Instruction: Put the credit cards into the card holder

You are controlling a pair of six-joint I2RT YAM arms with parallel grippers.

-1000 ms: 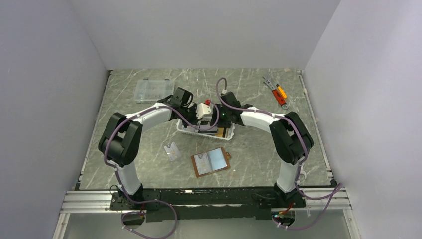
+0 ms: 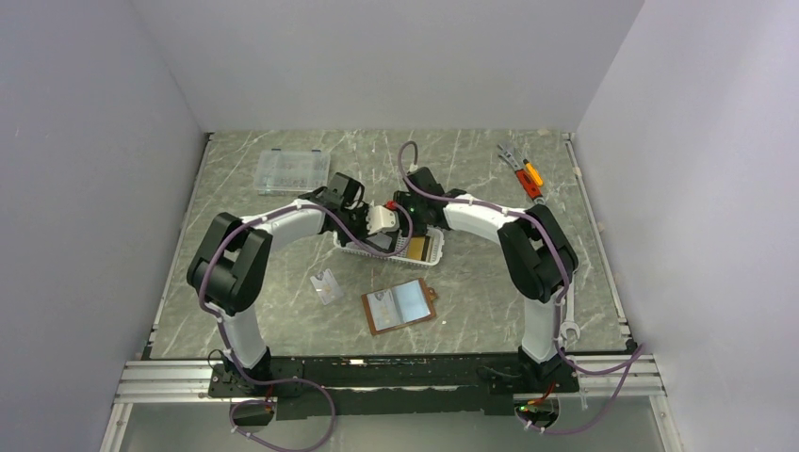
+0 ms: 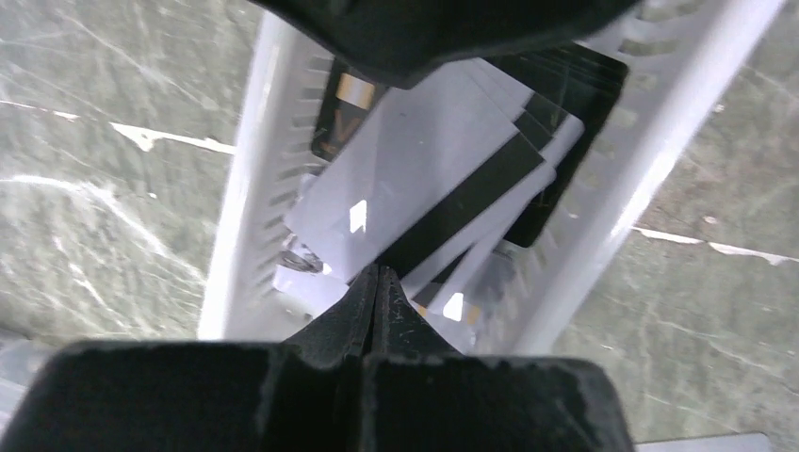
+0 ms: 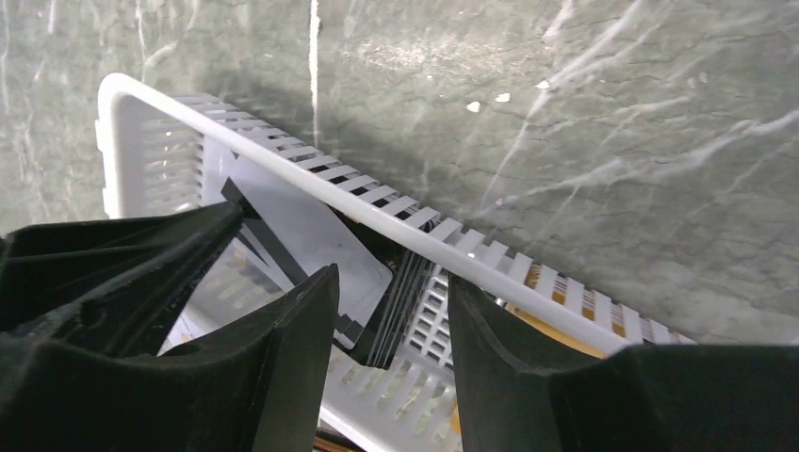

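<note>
A white slatted basket (image 3: 229, 264) holds several white, black and gold cards (image 3: 405, 160), overlapping in a heap. My left gripper is shut, its tips at the near edge of the heap; nothing clearly shows between them. It also shows in the right wrist view at the left, over the cards (image 4: 306, 250). My right gripper stands part open inside the basket by its long side, above black cards and bare slats, nothing seen held.
A board with pale cards (image 2: 399, 305) lies in front of the basket, a clear item (image 2: 326, 286) to its left. A plastic case (image 2: 290, 169) is at back left; pliers (image 2: 521, 174) and a wrench (image 2: 570, 325) lie at right.
My right arm has shifted left over the last second, its wrist now a little higher in the top view. My left arm has moved slightly.
</note>
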